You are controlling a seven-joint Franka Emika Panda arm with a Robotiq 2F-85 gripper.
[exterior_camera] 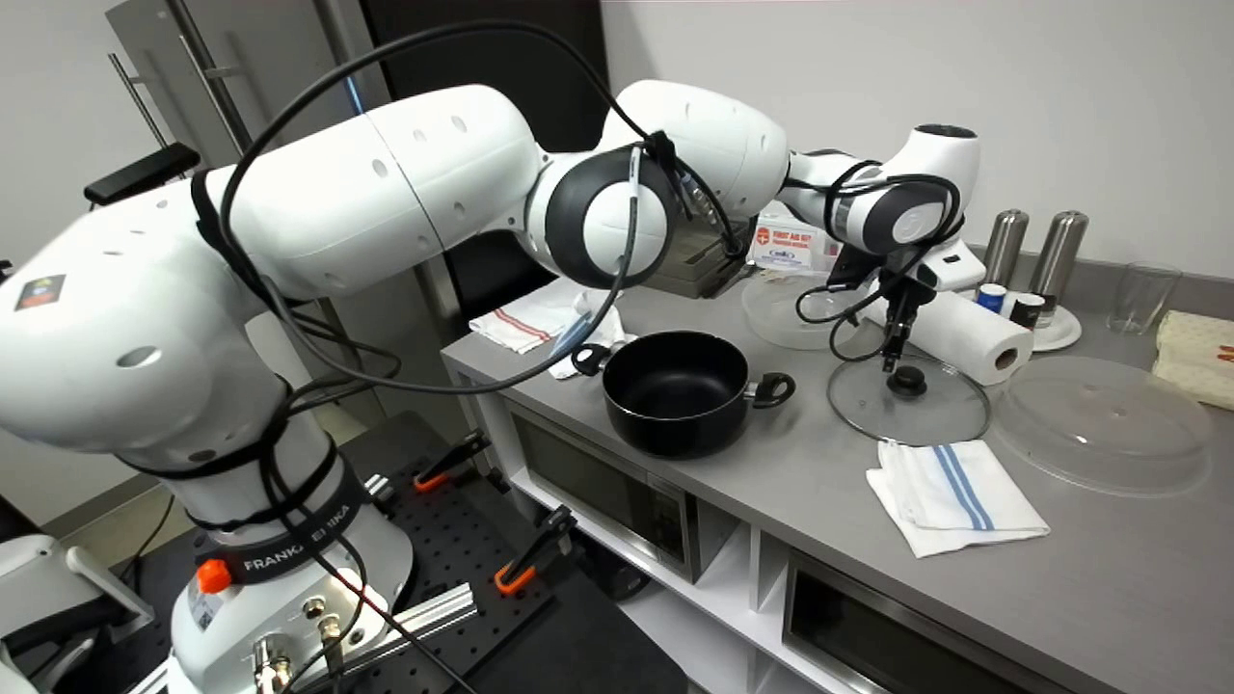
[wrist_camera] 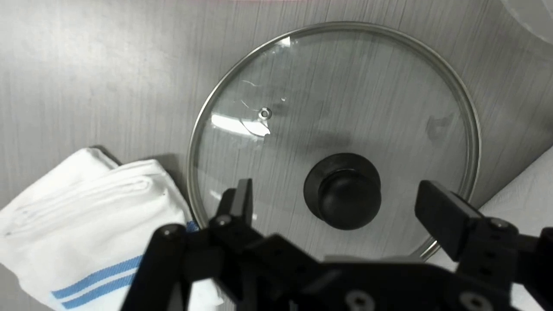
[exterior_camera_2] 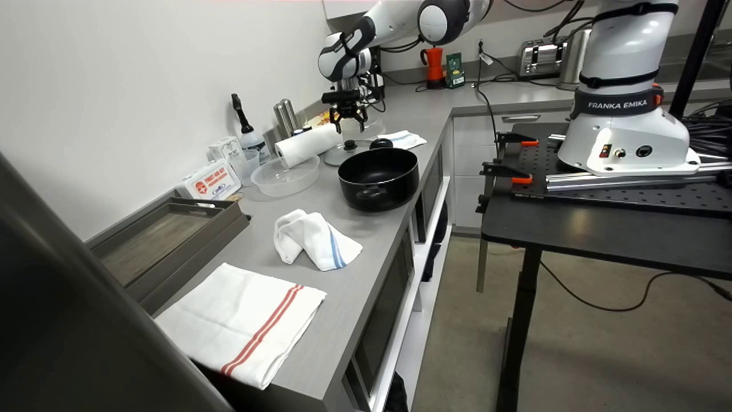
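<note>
A round glass lid (wrist_camera: pixel 290 171) with a metal rim lies flat on the counter, its black knob (wrist_camera: pixel 350 199) facing up. Above it, my gripper is open, the fingers (wrist_camera: pixel 241 202) wide apart to either side of the knob in the wrist view, with nothing held. In exterior view 1 the gripper (exterior_camera: pixel 893 360) is just above the lid (exterior_camera: pixel 856 405), close to the knob (exterior_camera: pixel 908 382). A black two-handled pot (exterior_camera: pixel 677 393) stands uncovered and looks empty, nearer the robot base.
A folded white towel with blue stripes (exterior_camera: pixel 960 497) lies against the lid's near side. The paper towel roll (exterior_camera: pixel 966 335) is close behind, and a clear plastic cover (exterior_camera: pixel 1105 422) sits to the right. Bare counter (exterior_camera: pixel 798 468) separates pot and towel.
</note>
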